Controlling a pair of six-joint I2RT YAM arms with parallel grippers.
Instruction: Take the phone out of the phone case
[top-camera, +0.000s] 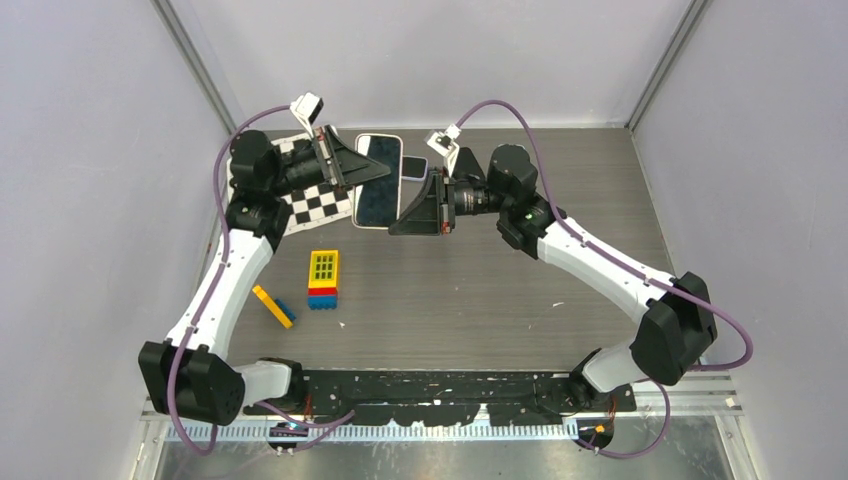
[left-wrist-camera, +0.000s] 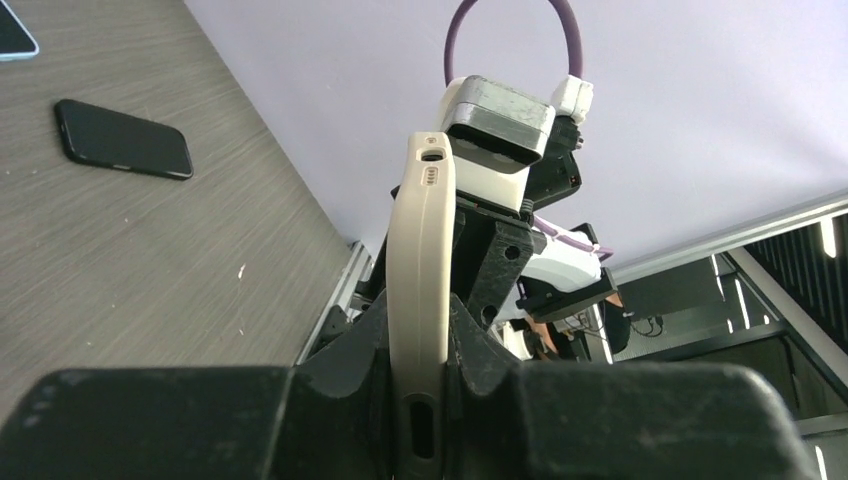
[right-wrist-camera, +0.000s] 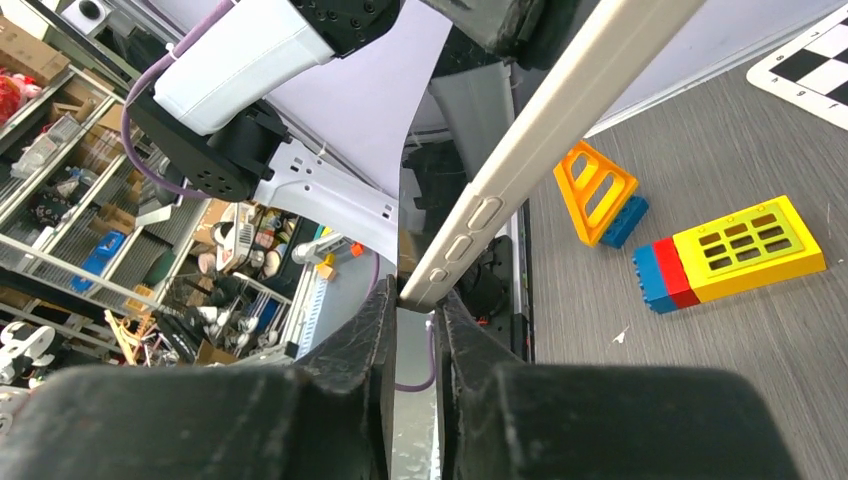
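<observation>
A dark-screened phone (top-camera: 381, 170) sits in a pale beige case (left-wrist-camera: 418, 240), held upright above the table. My left gripper is shut on the cased phone, near its upper left in the top view. At the opposite lower corner is my right gripper, its fingers parted by a narrow gap. In the right wrist view the button-side edge of the case runs down to a corner between those fingertips; whether they touch it I cannot tell. A pale patch shows at the phone's upper left; glare or bare case, I cannot tell.
Yellow, red and blue blocks (top-camera: 323, 279) lie front left, beside an orange piece (top-camera: 273, 306). A checkered board (top-camera: 318, 206) is under the left arm. A second phone (top-camera: 414, 168) lies behind; a black phone (left-wrist-camera: 125, 140) shows in the left wrist view. The table's right side has a black phone toward the back.
</observation>
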